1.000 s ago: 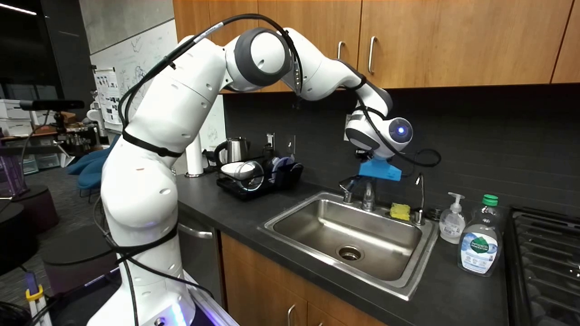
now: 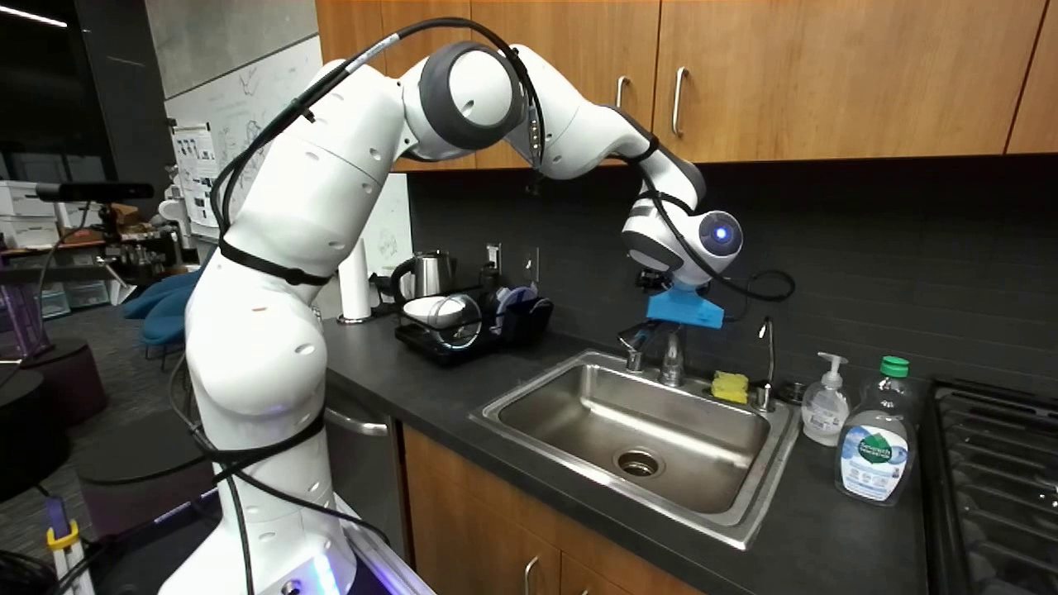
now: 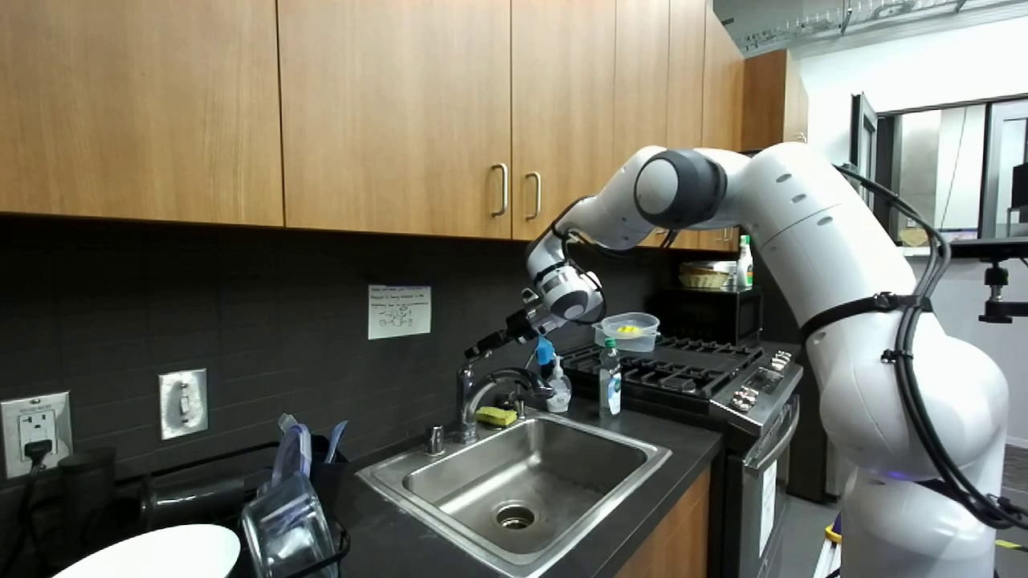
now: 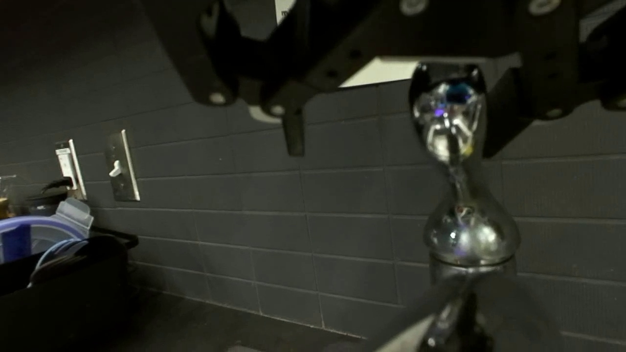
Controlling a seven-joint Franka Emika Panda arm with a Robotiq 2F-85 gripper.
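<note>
Partly open in the wrist view, the two fingers of my gripper frame the top of the chrome faucet handle (image 4: 452, 126). The handle is close beside the right finger (image 4: 505, 114); whether they touch I cannot tell. The left finger (image 4: 294, 134) stands well clear of it. In exterior view 2 the gripper (image 3: 470, 353) is at the top of the faucet (image 3: 469, 400), behind the sink (image 3: 626, 462). A blue piece on the wrist (image 2: 684, 307) partly hides the gripper and faucet in exterior view 1.
A yellow sponge (image 2: 730, 387) lies behind the sink by a small spout (image 2: 768, 359). The soap pump (image 2: 825, 405) and dish soap bottle (image 2: 876, 446) stand at right. A dish rack (image 2: 446, 347) is left; upper cabinets (image 2: 843, 79) hang above. The basin is empty.
The arm's wrist has shifted slightly left in exterior view 1, carrying the blue piece with it. The sink and the items on the counter look unmoved.
</note>
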